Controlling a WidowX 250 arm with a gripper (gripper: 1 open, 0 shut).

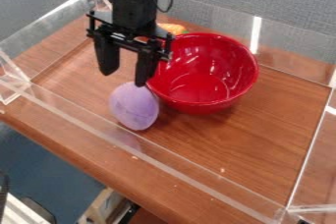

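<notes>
My black gripper [126, 62] hangs over the wooden table, left of the red bowl [207, 73], its two fingers spread apart with no object visible between them. Just below it a purple oval object [134, 108] lies on the table, touching or very close to the bowl's lower left side. An orange object [171, 28] sits behind the bowl, partly hidden by the bowl and my arm.
Clear plastic walls [256, 33] border the wooden table [243, 149]. Bare wood shows to the right, in front and at the left. A grey wall stands behind.
</notes>
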